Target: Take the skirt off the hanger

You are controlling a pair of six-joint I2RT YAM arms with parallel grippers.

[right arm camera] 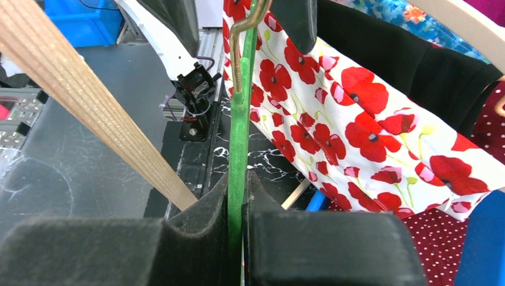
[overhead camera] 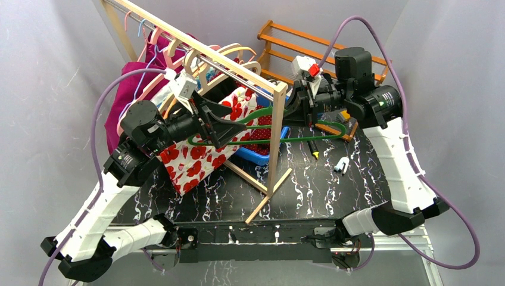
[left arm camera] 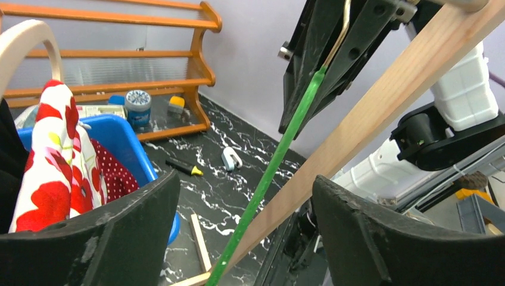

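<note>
My right gripper is shut on the green hanger (overhead camera: 309,138), near its gold hook (right arm camera: 238,36). The hanger spans both arms, crossing by the rack's front post. No cloth shows on the parts of it in view. My left gripper stands part open, with a green bar of the hanger passing through the gap between its fingers. Behind my left gripper hangs a white skirt with red poppies (right arm camera: 357,143), among the rack's clothes. Dark red dotted cloth (left arm camera: 113,170) lies in the blue basket (left arm camera: 134,149).
The wooden rack's post (overhead camera: 276,140) stands between my two grippers, its foot (overhead camera: 268,196) on the dark table. An orange-brown shelf (overhead camera: 298,36) is at the back. A yellow-tipped marker (overhead camera: 313,149) and a small white-grey object (overhead camera: 341,165) lie right of the post.
</note>
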